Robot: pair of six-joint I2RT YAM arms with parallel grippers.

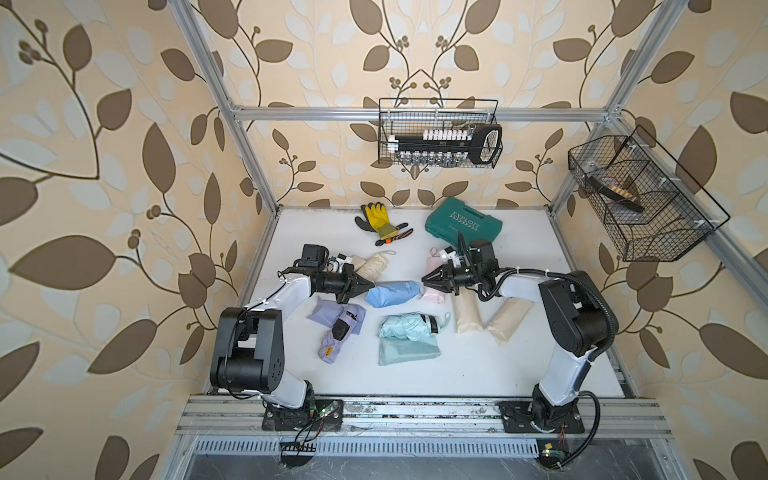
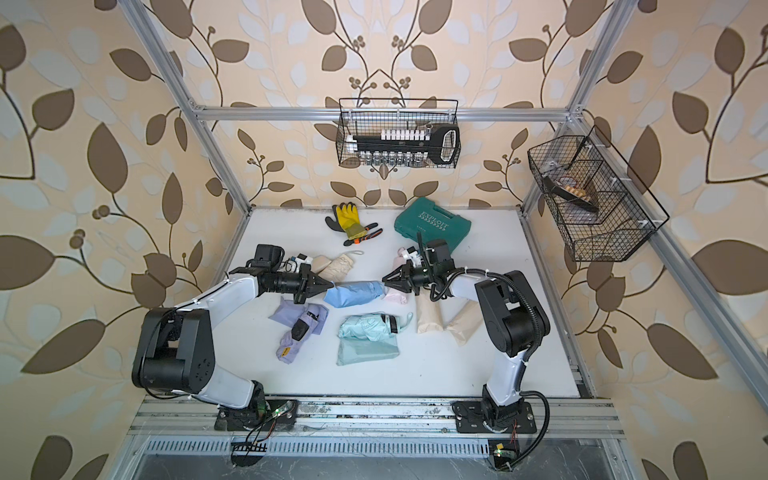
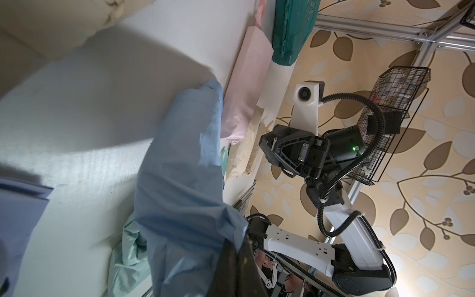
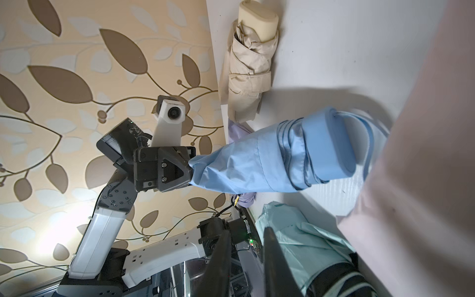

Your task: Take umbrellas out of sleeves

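Note:
A blue umbrella (image 4: 275, 157) lies in the middle of the table, its hard handle (image 4: 330, 144) and wrist strap bare. Smooth blue cloth (image 3: 185, 198) extends to the other end; how much of it is sleeve I cannot tell. On a corner of that cloth, my left gripper is shut. My right gripper stands beside the handle end, its fingers (image 4: 270, 247) a little apart and nothing visible between them. From above, this gripper (image 1: 425, 281) is close to the umbrella (image 1: 393, 293).
In front lie a mint umbrella (image 1: 406, 325) on its sleeve (image 1: 408, 352) and a purple umbrella (image 1: 336, 332). A pink sleeve (image 3: 247, 81) and beige sleeves (image 1: 510, 318) are near the right arm. Behind stand a green case (image 1: 464, 220) and yellow gloves (image 1: 377, 217).

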